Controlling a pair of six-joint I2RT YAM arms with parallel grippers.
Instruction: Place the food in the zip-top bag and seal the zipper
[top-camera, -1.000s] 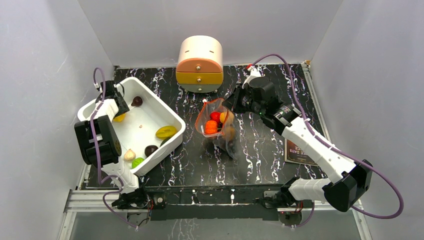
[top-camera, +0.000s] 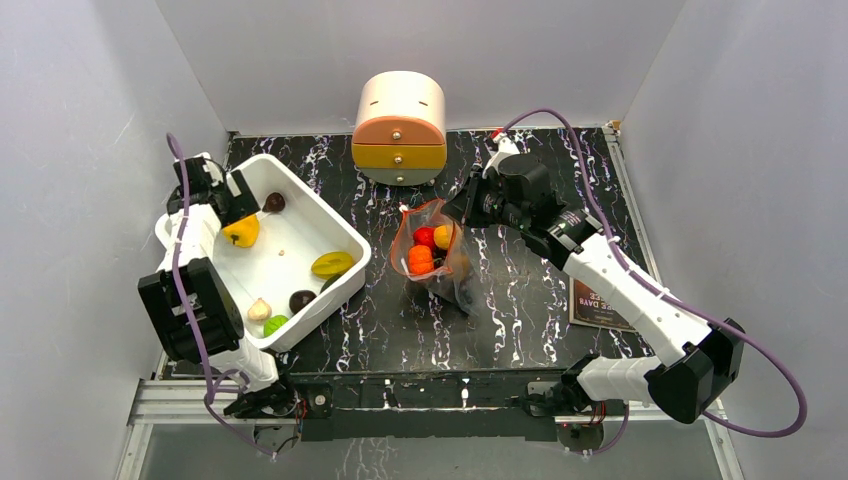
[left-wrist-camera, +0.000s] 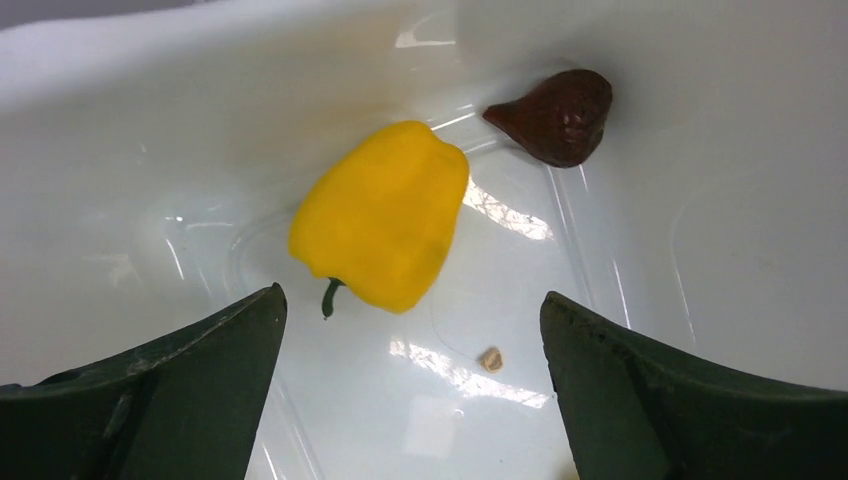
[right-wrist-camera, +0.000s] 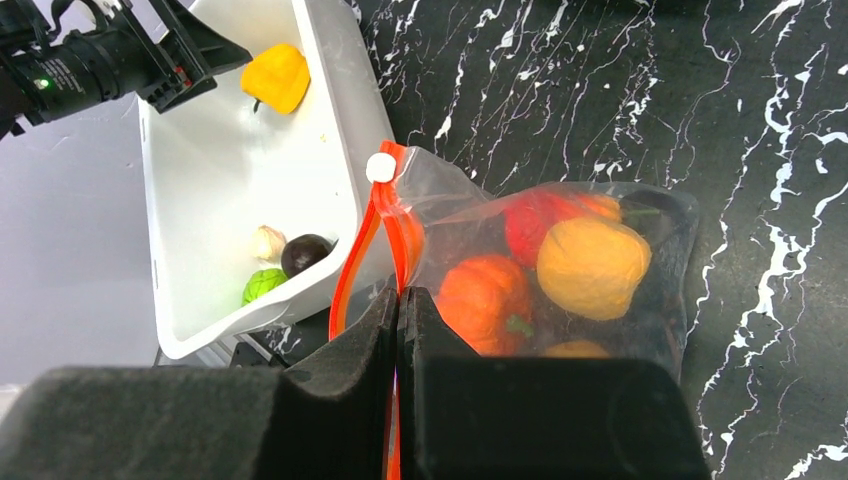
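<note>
My left gripper is open above a yellow pepper (left-wrist-camera: 380, 215) in the white bin (top-camera: 300, 210), empty between its fingers; a fig (left-wrist-camera: 555, 115) lies beside it. The bin also holds a yellow oblong item (top-camera: 331, 264), garlic (top-camera: 259, 310), a dark round item (right-wrist-camera: 305, 255) and a green item (right-wrist-camera: 262, 285). The clear zip bag (right-wrist-camera: 650, 300) holds red, orange and yellow produce. My right gripper is shut on the bag's orange zipper edge (right-wrist-camera: 355, 260), near its white slider (right-wrist-camera: 380, 167).
A small drawer box (top-camera: 399, 120) stands at the back centre, behind the bag. A printed board (top-camera: 598, 308) lies on the right under the right arm. Dark marble counter is clear around the bag; grey walls bound three sides.
The left arm has shifted left, uncovering more of the yellow pepper in the top view. The right arm and the bag are nearly unchanged.
</note>
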